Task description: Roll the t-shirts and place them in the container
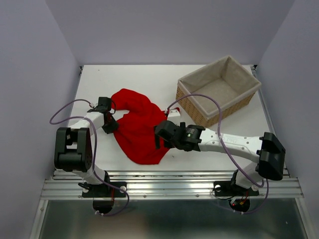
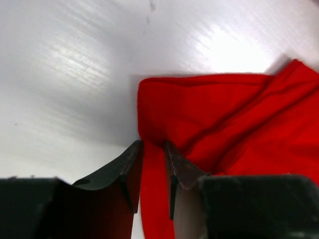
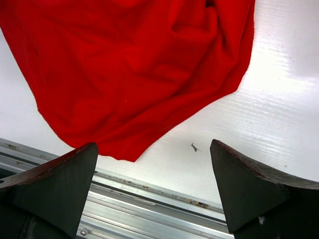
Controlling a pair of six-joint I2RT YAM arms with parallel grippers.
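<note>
A red t-shirt (image 1: 139, 134) lies rumpled on the white table. My left gripper (image 1: 110, 124) is down at its left edge; in the left wrist view its fingertips (image 2: 155, 147) are close together on a narrow fold of red cloth, and whether they grip it is unclear. My right gripper hovers over the shirt's lower right part, fingers wide apart with nothing between them; the shirt's corner shows just beyond them in the right wrist view.
A wicker basket (image 1: 197, 109) with a cloth liner stands at the back right. The table is clear behind the shirt. A metal rail (image 1: 149, 181) runs along the front edge.
</note>
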